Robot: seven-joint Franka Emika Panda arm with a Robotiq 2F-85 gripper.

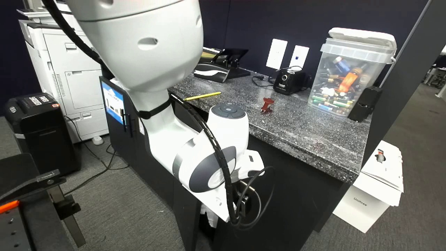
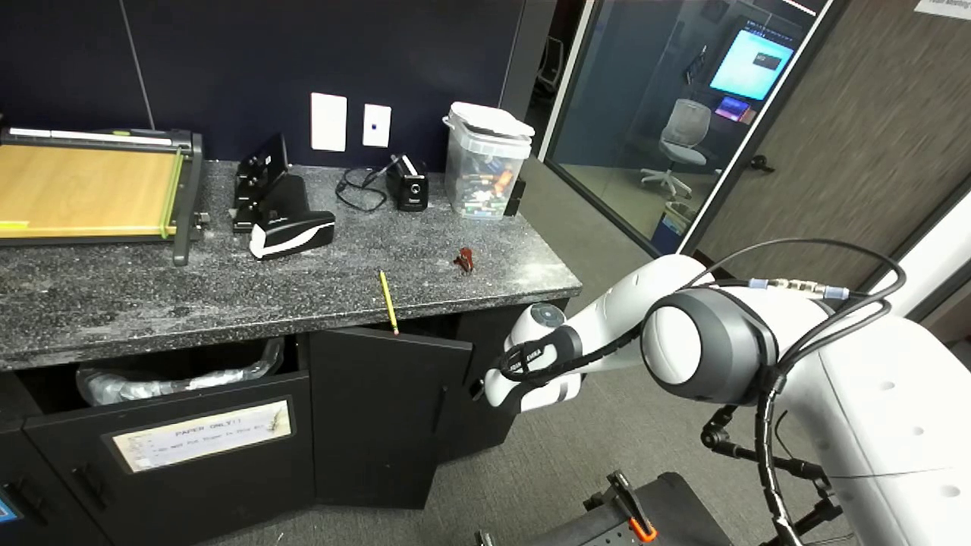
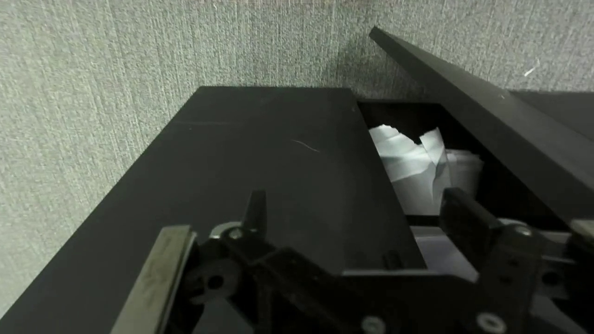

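Observation:
My gripper is open, its two dark fingers wide apart with nothing held between them. Below it in the wrist view lies a broad black cabinet panel [image 3: 278, 150], its right edge running between the fingers. Right of that edge is a dark opening with crumpled white paper or bag [image 3: 417, 167] inside. A black door [image 3: 473, 94] standing ajar borders the opening's other side. Exterior view 1 shows the arm's white wrist [image 1: 209, 167] low at the counter's front, hiding most of the gripper. The ajar door [image 2: 382, 409] is plain in exterior view 2.
The speckled counter [image 2: 273, 300] overhangs the cabinet. On it lie a yellow pencil [image 2: 388, 300], its end at the front edge, and a small red-brown object [image 2: 465, 260]. A battery bin [image 2: 482, 168] stands behind. Carpet [image 1: 138, 200] in front is free.

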